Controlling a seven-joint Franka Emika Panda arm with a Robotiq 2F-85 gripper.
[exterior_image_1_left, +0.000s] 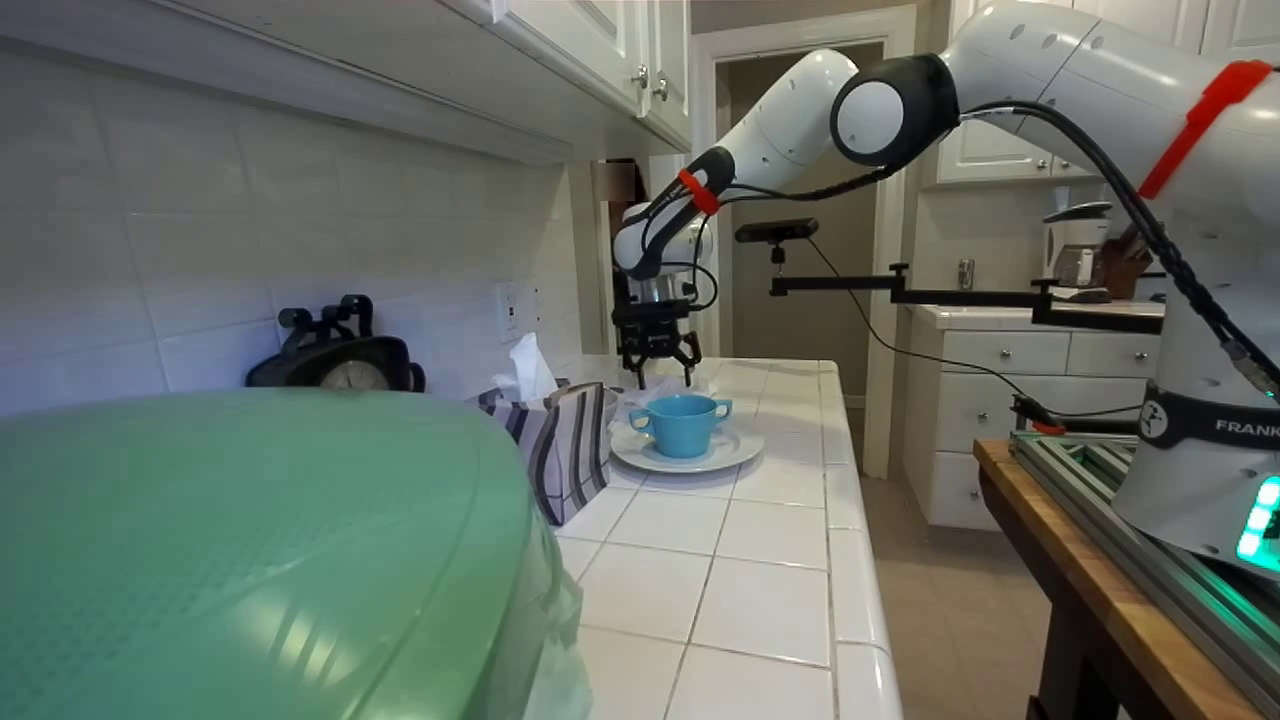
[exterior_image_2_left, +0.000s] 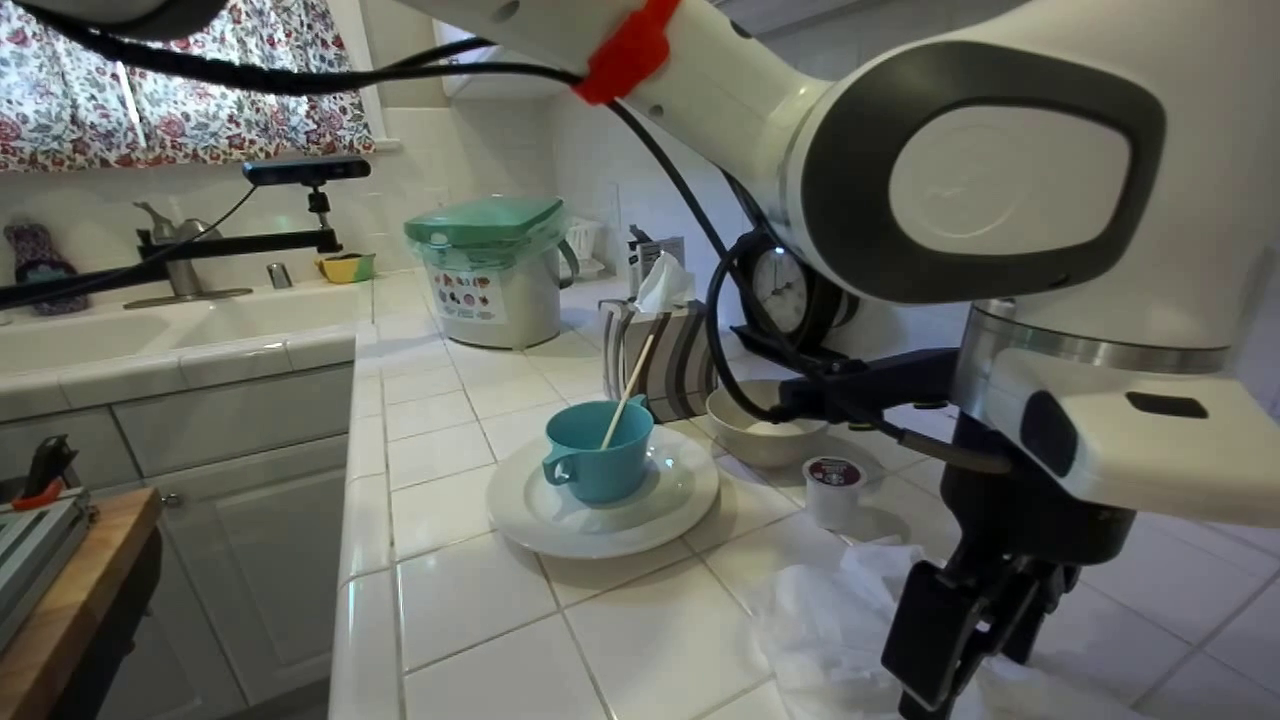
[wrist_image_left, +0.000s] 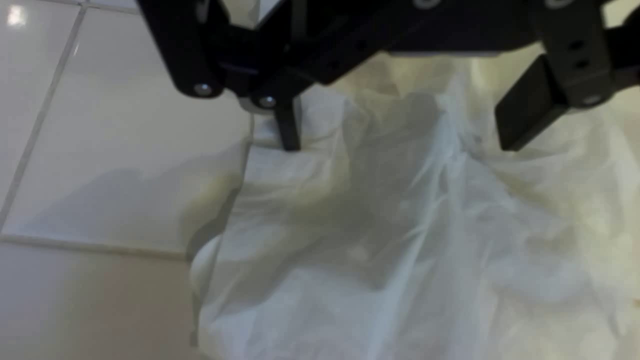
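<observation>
Below my gripper, a crumpled sheet of thin white tissue fills most of the wrist view. The fingers stand wide apart with nothing pinched between them. In exterior view 2 the same tissue lies loosely on the tiled counter, partly hidden by my gripper. From exterior view 1, my gripper hangs low at the far end of the counter, behind the blue cup. Whether the fingertips touch the tissue, I cannot tell.
The two-handled cup holds a wooden stick and sits on a white plate. Nearby are a bowl, a small pod, a striped tissue box and a clock. A green-lidded bin stands farther back.
</observation>
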